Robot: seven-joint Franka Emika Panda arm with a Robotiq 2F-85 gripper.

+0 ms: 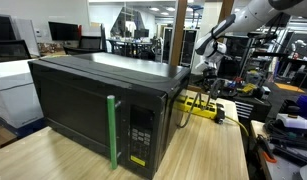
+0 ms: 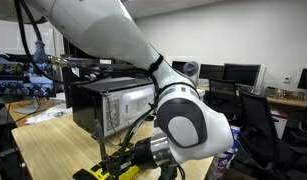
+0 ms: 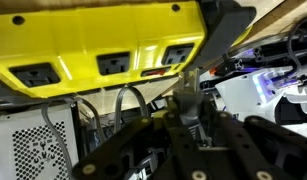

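Note:
A yellow power strip with black outlets runs across the top of the wrist view. My gripper is close beside its lower edge; a greyish piece shows there, but I cannot make out what it is or how the fingers stand around it. In exterior view 1, the gripper is low at the far end of the table, over the yellow strip. The white arm hides much of the area in exterior view 2, where part of the yellow strip shows at the bottom.
A large black microwave fills the middle of the table, with a green strip on its front. Cables lie around the power strip. Bare wooden table shows right of the microwave. Office chairs stand behind the arm.

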